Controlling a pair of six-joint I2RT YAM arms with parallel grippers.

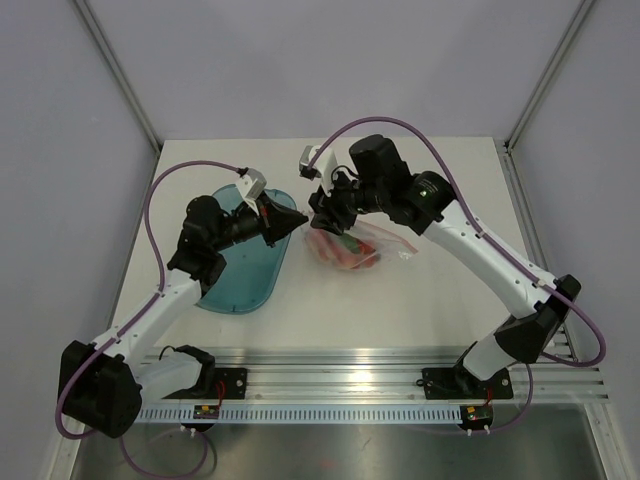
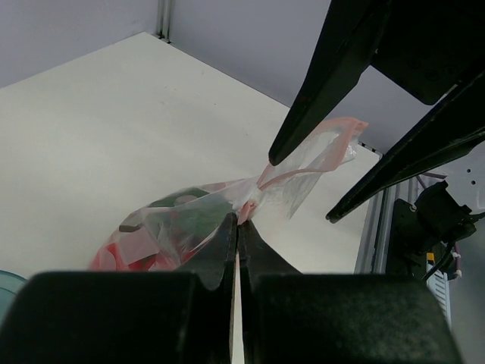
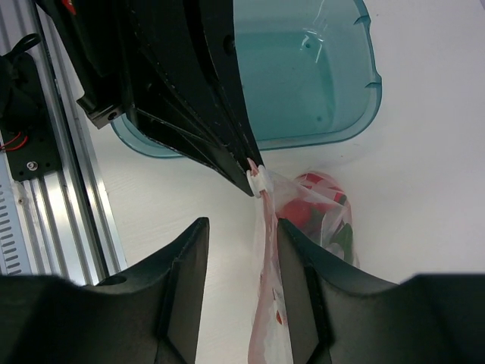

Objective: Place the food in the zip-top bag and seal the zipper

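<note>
The clear zip top bag (image 1: 345,250) lies on the white table with red and green food (image 1: 360,254) inside. Its pink-tinted mouth edge (image 2: 303,168) is raised. One corner of that edge is pinched by my left gripper, which is shut. My right gripper stands part open, close beside the left one. The zipper strip (image 3: 267,250) passes between its fingers, nearer to the right-hand finger (image 3: 292,258). Whether the zipper is closed cannot be made out.
A teal bin (image 1: 243,270) stands left of the bag, under the left arm, and looks empty. The table's front and right side are clear. Both fingertip pairs are very near each other.
</note>
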